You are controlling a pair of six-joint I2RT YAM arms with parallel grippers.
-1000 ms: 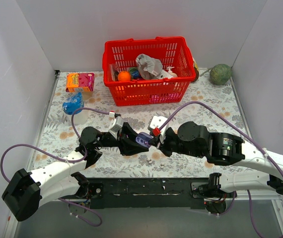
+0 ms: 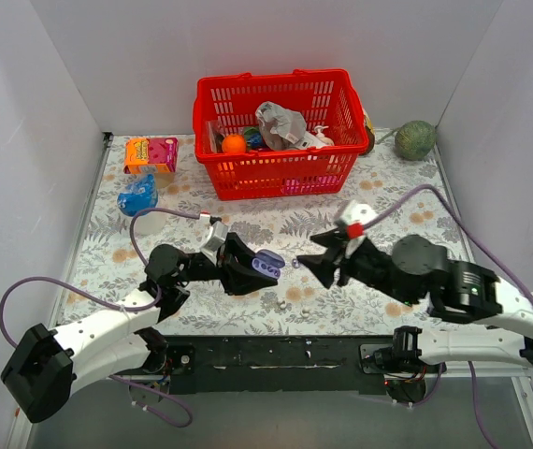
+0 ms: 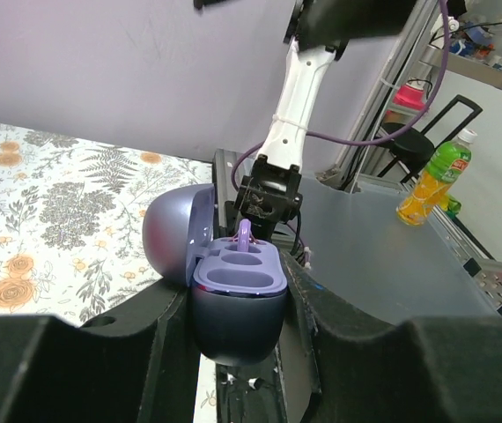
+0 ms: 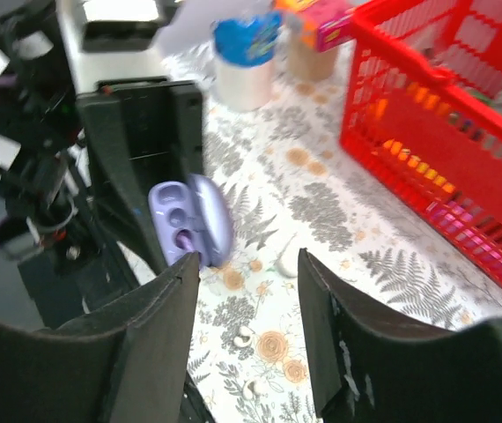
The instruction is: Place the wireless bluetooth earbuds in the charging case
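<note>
My left gripper [image 2: 255,268] is shut on the lavender charging case [image 3: 239,282], holding it above the table with its lid [image 3: 177,233] raised. In the left wrist view a purple earbud stem [image 3: 244,233] sticks up out of the case's tray; how deep it sits cannot be told. To the right of the case, my right gripper stands open, its fingers spread. A small pale lavender piece [image 2: 295,263], possibly an earbud, shows by its fingertips; whether it touches them is unclear.
A red basket [image 2: 280,173] of goods stands at the back. Behind the left arm are a blue-topped item [image 2: 137,195] and a colourful box [image 2: 151,154]. Two tiny white bits [image 4: 244,337] lie on the floral table. The table's right side is mostly clear.
My right gripper was close against the case; it has drawn back to the right, leaving a gap, and its fingers are now apart. The left gripper and case have hardly moved.
</note>
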